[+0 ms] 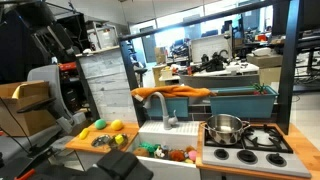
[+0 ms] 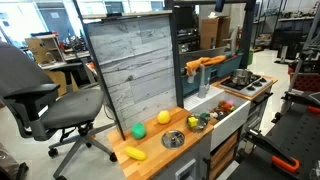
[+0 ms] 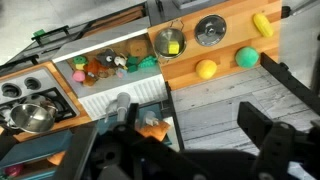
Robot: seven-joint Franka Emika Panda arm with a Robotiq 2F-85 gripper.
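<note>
High above the counter, my gripper is open and holds nothing. Below it, on the wood, lie a yellow ball (image 3: pixel 206 69), a green ball (image 3: pixel 247 57) and a yellow banana-like object (image 3: pixel 262 24). A round metal lid (image 3: pixel 210 32) is close to a metal bowl (image 3: pixel 168 42) with a yellow block inside. Several colourful toys (image 3: pixel 100 68) fill the white sink (image 1: pixel 168 133) basin. On the stove (image 1: pixel 245 150) sits a silver pot (image 1: pixel 226 128). An orange cloth (image 1: pixel 185 92) is draped along the teal rack (image 1: pixel 240 103) behind the sink.
A faucet (image 1: pixel 160 108) rises at the sink's back edge. The grey plank wall (image 2: pixel 135 72) stands behind the wooden counter's left end. An office chair (image 2: pixel 65 105) is beyond it. Bare wood shows between the balls and the lid.
</note>
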